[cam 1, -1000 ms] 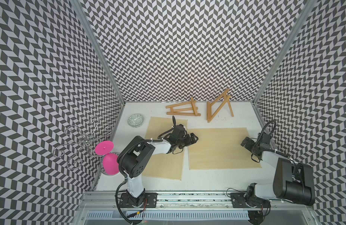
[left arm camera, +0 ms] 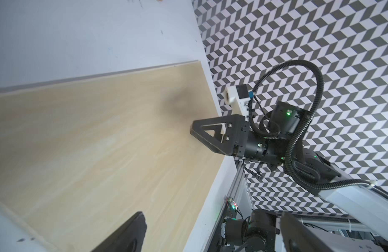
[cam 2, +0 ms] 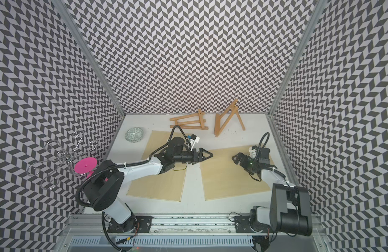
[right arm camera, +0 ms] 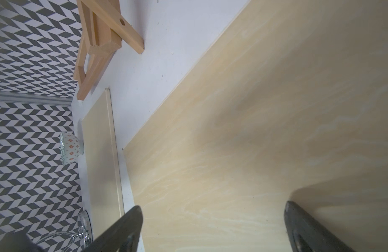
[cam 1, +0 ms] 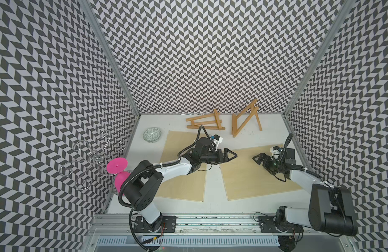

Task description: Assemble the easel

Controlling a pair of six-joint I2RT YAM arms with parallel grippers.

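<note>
Two wooden easel pieces lie along the back of the table: a frame (cam 1: 205, 126) at centre and a second, angled frame (cam 1: 244, 121) to its right; parts of both appear in the right wrist view (right arm camera: 97, 75). Two pale boards lie in front, a left one (cam 1: 181, 184) and a right one (cam 1: 261, 180). My left gripper (cam 1: 231, 155) hovers over the inner end of the right board, fingers open and empty. My right gripper (cam 1: 257, 158) is above that board's right part, facing left, open with nothing between its fingers.
A patterned bowl (cam 1: 152, 134) sits at the back left. A metal stand (cam 1: 95, 157) with pink discs (cam 1: 116, 165) stands at the far left. Bare white table shows between the boards and around them.
Both grippers have moved, the left toward the right and the right toward the centre. The right board has rotated, leaving a wider gap at the front between the boards.
</note>
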